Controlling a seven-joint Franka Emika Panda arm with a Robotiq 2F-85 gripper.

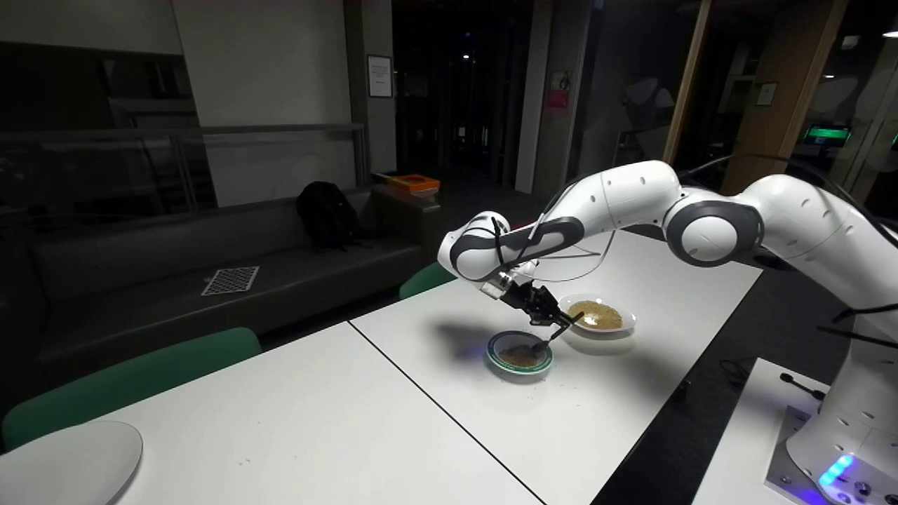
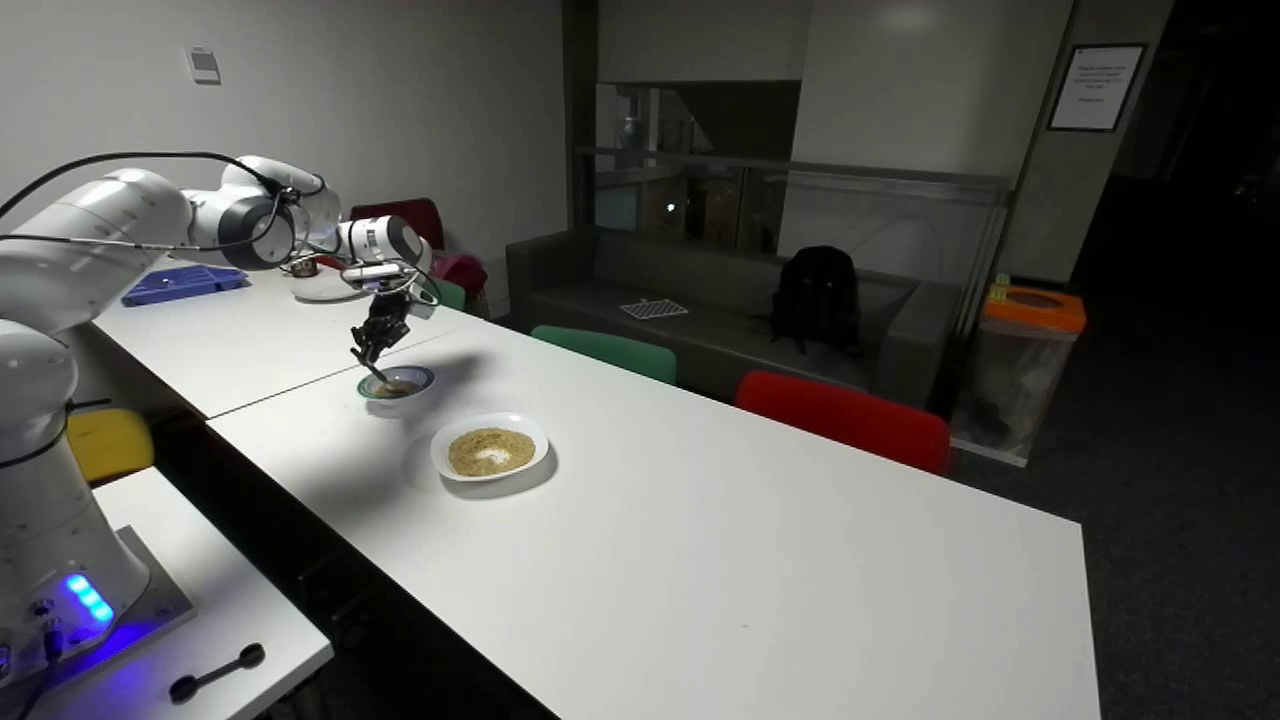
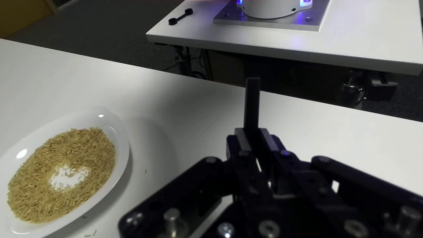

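Observation:
My gripper is shut on a dark spoon, which slants down into the green-rimmed bowl. The spoon's head sits at the bowl's right side, low among brownish contents; whether it carries any grains cannot be told. In the wrist view the spoon's handle rises from between the gripper's fingers, while its head is hidden. A white oval dish of tan, rice-like grains stands beside the bowl, with a bare patch in the middle of the grains.
A few stray grains lie by the oval dish. Far along the table are a blue tray and a white plate. Broad white tabletop beyond the dish is clear.

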